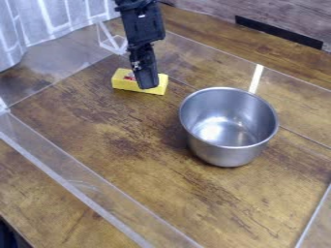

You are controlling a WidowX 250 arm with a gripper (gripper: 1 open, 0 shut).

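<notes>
A yellow block [130, 84] with a small red mark lies on the wooden table, left of and behind a steel pot [229, 126]. My dark gripper [147, 72] hangs over the block, its tips near the block's upper side. The gripper looks narrow; whether anything sits between the fingers is too small to tell.
The bare table [142, 184] is clear in front of the block and pot. Clear panels or rims run along the left and back. A white strip [255, 77] lies at the back right, and a white curtain-like sheet hangs at the top left.
</notes>
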